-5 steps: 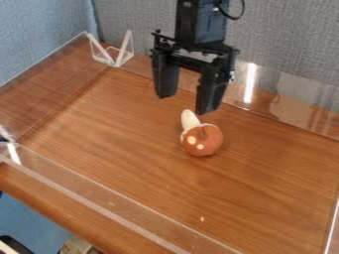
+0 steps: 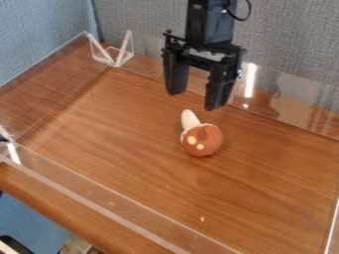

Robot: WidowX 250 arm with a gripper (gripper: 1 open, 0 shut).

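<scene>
My black gripper point(image 2: 196, 83) hangs from the top middle above the wooden table point(image 2: 106, 139), open, with its two fingers wide apart and nothing between them. Below it and slightly right, a small toy mushroom point(image 2: 203, 140) with an orange spotted cap and a pale stem lies on its side, apart from the fingers.
A clear plastic stand point(image 2: 111, 52) is at the back left corner. Clear plastic edging runs along the table's back and front. The table around the toy is clear. A dark object at the bottom left edge is too cropped to tell.
My gripper has shifted slightly to the right. The toy has not visibly moved.
</scene>
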